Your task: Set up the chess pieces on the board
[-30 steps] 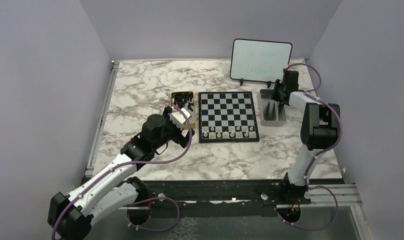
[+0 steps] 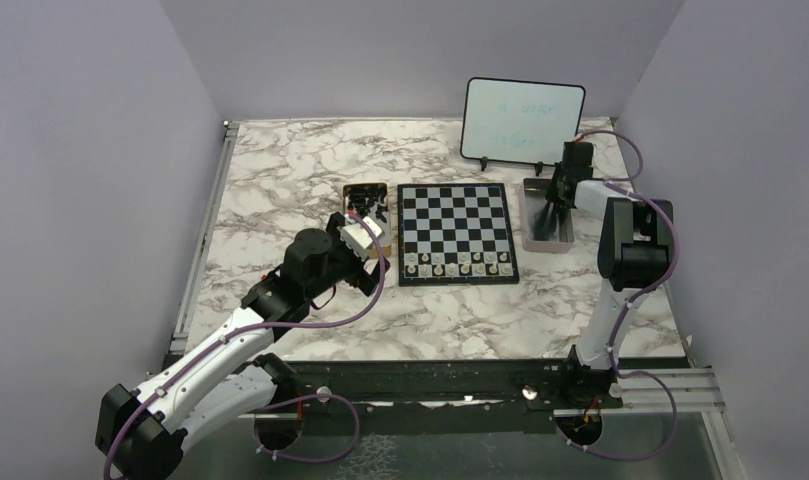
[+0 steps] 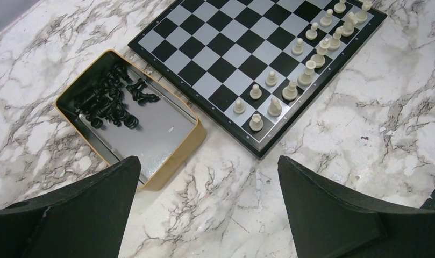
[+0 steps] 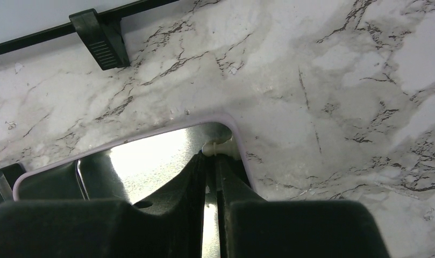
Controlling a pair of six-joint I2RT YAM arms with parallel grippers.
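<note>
White pieces stand in two rows along the near side of the chessboard [image 3: 226, 58], with a gap in their inner row beside a pawn [image 3: 271, 79]. Black pieces [image 3: 110, 102] lie heaped in the tan-rimmed box [image 3: 169, 161] left of the board. My left gripper is open and empty above the table, near that box. Over at the right, my right gripper reaches into a far corner of the pinkish tray [image 4: 134, 138]. A white piece [image 4: 226, 148] lies there at its fingertips. Only a narrow space separates the fingers; whether they grip the piece is unclear.
A whiteboard [image 2: 522, 120] on black feet [image 4: 101, 40] stands just behind the tray. The tray's wall [image 4: 243, 156] is close beside the right fingers. Bare marble [image 2: 430, 325] extends in front of the board.
The right gripper has shifted slightly left and toward the near side over the tray's far corner. The left arm and the pieces on the board look unchanged.
</note>
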